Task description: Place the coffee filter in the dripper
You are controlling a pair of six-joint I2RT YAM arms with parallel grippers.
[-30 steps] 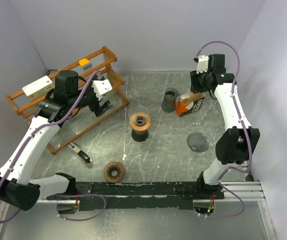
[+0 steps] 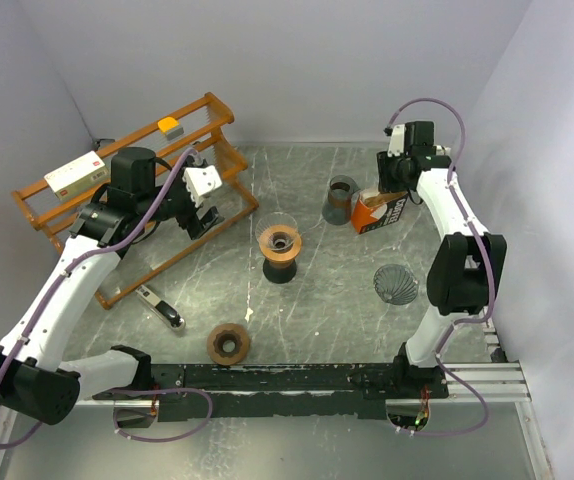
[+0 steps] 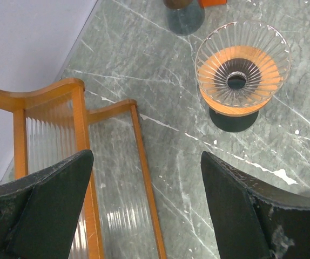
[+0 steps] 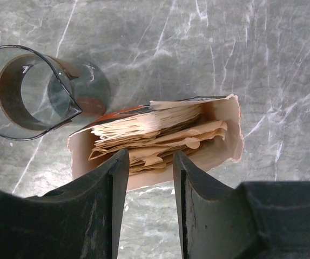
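The glass dripper [image 2: 278, 232] stands on a wooden collar and dark base at the table's centre; in the left wrist view its ribbed cone [image 3: 225, 48] is empty. A box [image 2: 369, 214] of brown paper filters [image 4: 160, 140] stands at the back right. My right gripper is over the box, its fingertips part open at the near edge of the filters, with no filter visibly held. My left gripper hangs open at the left, near the wooden rack, short of the dripper.
A glass carafe [image 2: 338, 210] stands beside the box. A ribbed glass piece [image 2: 395, 283] lies at the right, a wooden ring [image 2: 214, 344] at the front. The wooden rack [image 2: 197, 240] fills the left; the middle front is fairly clear.
The right arm has lowered slightly toward the filter box and shifted a little left since a second ago. The left arm looks almost still.
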